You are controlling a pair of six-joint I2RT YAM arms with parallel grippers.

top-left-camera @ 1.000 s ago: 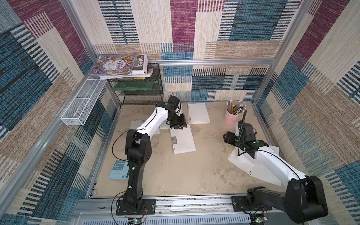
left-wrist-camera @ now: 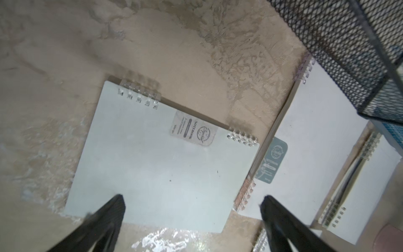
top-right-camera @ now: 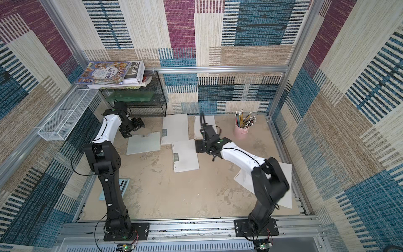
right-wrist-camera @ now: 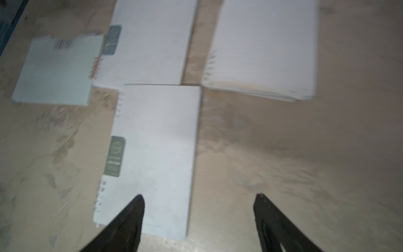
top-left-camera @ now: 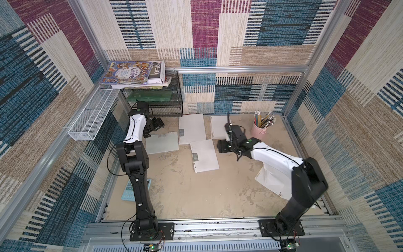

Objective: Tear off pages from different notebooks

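Observation:
Several spiral notebooks lie on the table: a pale green one (left-wrist-camera: 163, 168) beneath my left gripper, a white one (top-left-camera: 192, 126) at the back, another white one (right-wrist-camera: 151, 159) in front of that, and a thicker one (right-wrist-camera: 260, 46) at the back right. My left gripper is open and empty above the green notebook. My right gripper hangs over the table beside the front notebook, fingers apart with nothing visible between them; the right wrist view is blurred. Loose pages (top-right-camera: 281, 180) lie at the right front, partly under the right arm.
A black wire shelf (top-left-camera: 176, 105) with books stands at the back left. A pink pencil cup (top-left-camera: 259, 132) is at the back right. A light blue calculator (top-left-camera: 127, 193) lies at the left front. The front middle of the table is clear.
My right arm has swung from the loose pages toward the notebooks in the middle. My left gripper has moved left from the middle notebooks to above the green notebook.

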